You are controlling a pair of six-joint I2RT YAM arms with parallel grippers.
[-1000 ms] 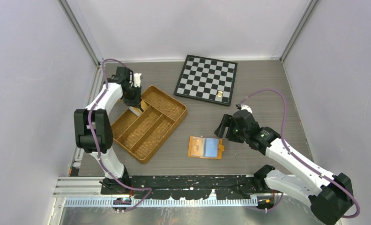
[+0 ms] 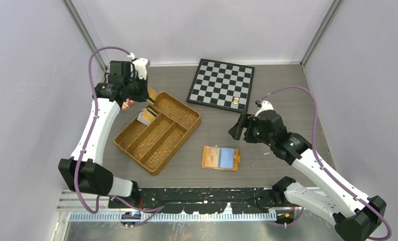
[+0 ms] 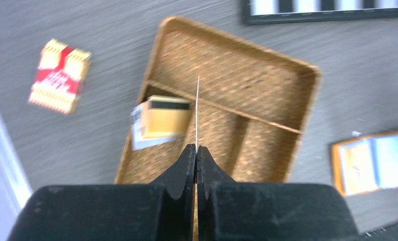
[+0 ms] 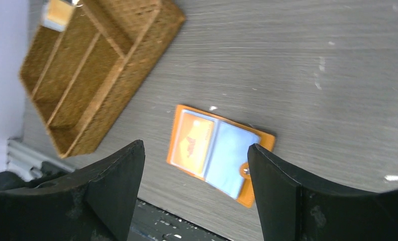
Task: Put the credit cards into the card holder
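Observation:
My left gripper is shut on a thin credit card (image 3: 197,108), seen edge-on as a pale upright line in the left wrist view. In the top view that card (image 2: 152,93) shows golden, raised above the far-left end of the tray. More credit cards (image 3: 166,118), a golden one with a dark stripe over a pale one, lie in the tray's left compartment. The orange card holder (image 2: 221,168) lies open on the table, with a tan half and a blue half. Open and empty, my right gripper hovers up and to the right of the holder.
The brown woven tray (image 2: 159,164) has several compartments, mostly empty. A chessboard (image 2: 222,84) with a small round object on it lies at the back. Left of the tray is a red-and-cream packet (image 3: 60,78). Bare table separates tray and holder.
The left gripper has risen from the tray's left compartment, lifting a golden card clear and leaving other cards there. My right gripper has shifted slightly toward the back and left, still open.

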